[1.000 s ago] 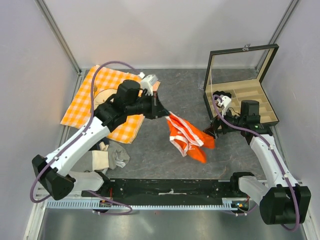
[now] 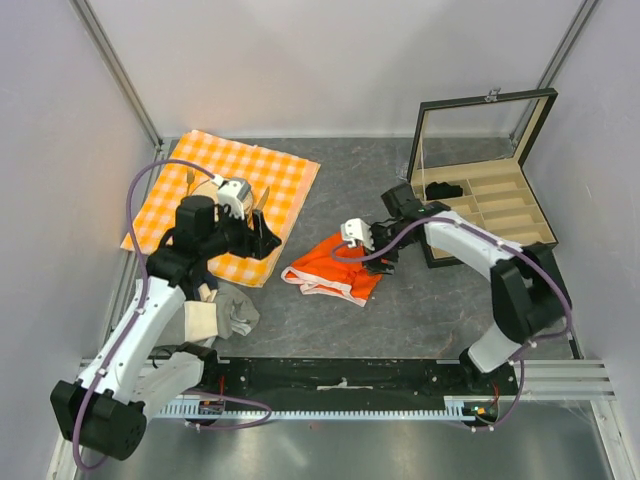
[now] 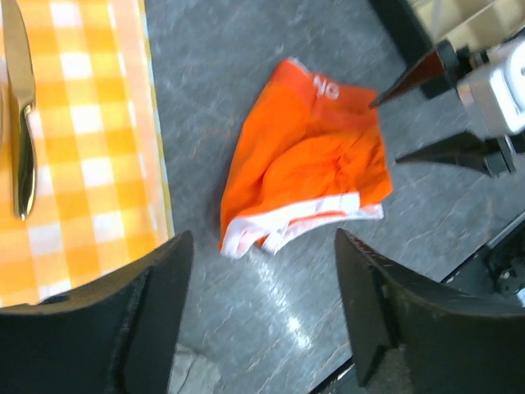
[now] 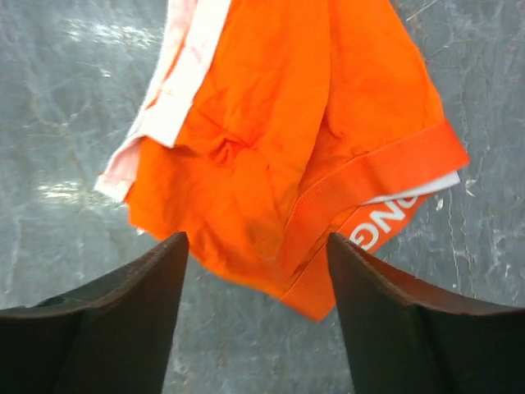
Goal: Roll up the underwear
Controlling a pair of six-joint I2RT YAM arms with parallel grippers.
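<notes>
The orange underwear [image 2: 330, 272] with white trim lies crumpled and partly spread on the grey table. In the left wrist view the underwear [image 3: 299, 160] has its white-edged opening toward my left gripper, whose fingers stand apart and empty. That left gripper [image 2: 264, 240] hangs to the left of the cloth, over the edge of the checked cloth. My right gripper [image 2: 380, 264] is over the underwear's right side, also open. In the right wrist view its fingers [image 4: 160, 275] are apart above the underwear [image 4: 262, 148], near a corner with white lettering.
A yellow-checked cloth [image 2: 225, 150] with cutlery lies at the back left. Folded grey and cream fabrics [image 2: 236, 312] sit at the front left. An open compartment box [image 2: 500, 195] holding a dark item stands at the right. Table room is free in front of the underwear.
A second ago the underwear hung stretched between both grippers; now it lies on the table with both grippers apart from it. Over the last second the right gripper has moved left over the underwear.
</notes>
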